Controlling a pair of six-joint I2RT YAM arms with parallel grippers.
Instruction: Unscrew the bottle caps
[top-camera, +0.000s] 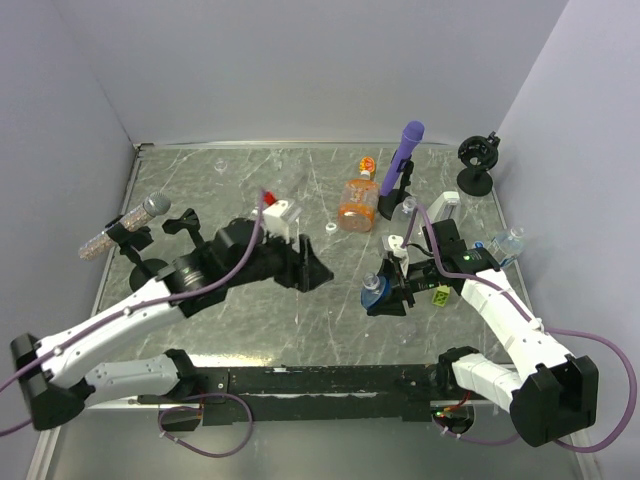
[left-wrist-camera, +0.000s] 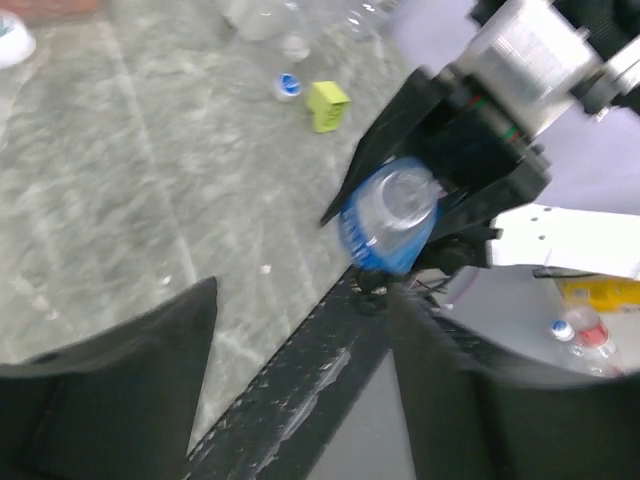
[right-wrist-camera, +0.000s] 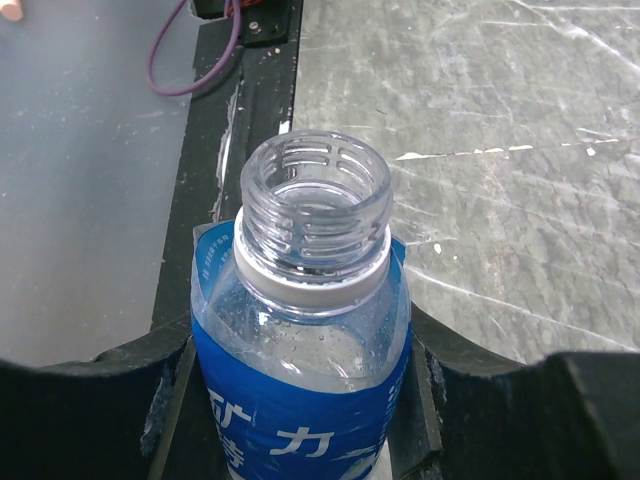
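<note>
A clear bottle with a blue label (top-camera: 375, 291) is held by my right gripper (top-camera: 396, 297), shut on it over the table's front right. In the right wrist view the bottle (right-wrist-camera: 300, 400) is upright, its threaded neck bare, with a white ring below the threads. My left gripper (top-camera: 312, 268) is apart from the bottle, to its left. In the left wrist view its blurred fingers (left-wrist-camera: 120, 400) stand apart; whether anything small is between them is hidden.
An orange bottle (top-camera: 356, 206), a purple microphone (top-camera: 402, 152) in a stand and a black fan (top-camera: 476, 160) stand at the back right. Clear bottles (top-camera: 508, 245) lie at the right. Microphone stands (top-camera: 150, 269) are at the left. The front middle of the table is fairly clear.
</note>
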